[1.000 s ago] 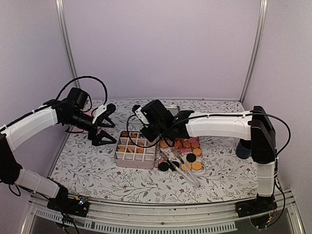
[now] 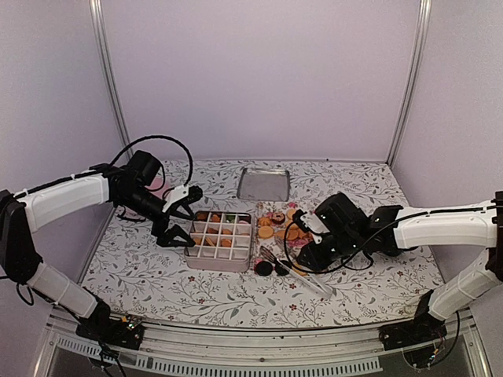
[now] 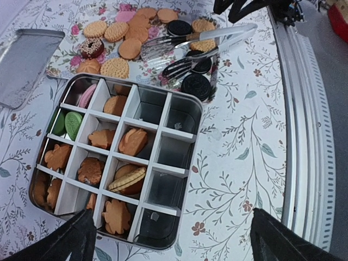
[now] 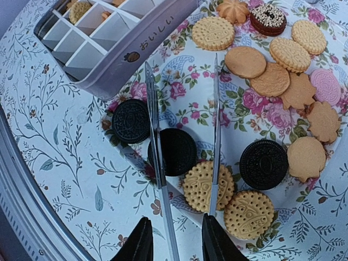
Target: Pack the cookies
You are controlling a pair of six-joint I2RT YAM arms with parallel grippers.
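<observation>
The divided cookie box (image 2: 218, 259) sits in the middle; several compartments hold cookies, several on its front side are empty. Loose cookies lie on the floral sheet beside it, including black cookies (image 4: 263, 165) and biscuits (image 4: 248, 214). Steel tongs (image 3: 228, 38) lie across them. My left gripper (image 2: 177, 228) hangs open at the box's left, above it, with nothing in it. My right gripper is over the tongs' handles, fingers partly apart on either side of the gap between the arms; whether it touches them is unclear.
A metal tray (image 2: 263, 184) lies at the back. A dark mug at the right is mostly hidden behind my right arm. The front and left of the table (image 2: 141, 283) have free room.
My right gripper has moved from above the box rightward and forward, down toward the tongs' handle end. My left gripper has shifted slightly right and forward.
</observation>
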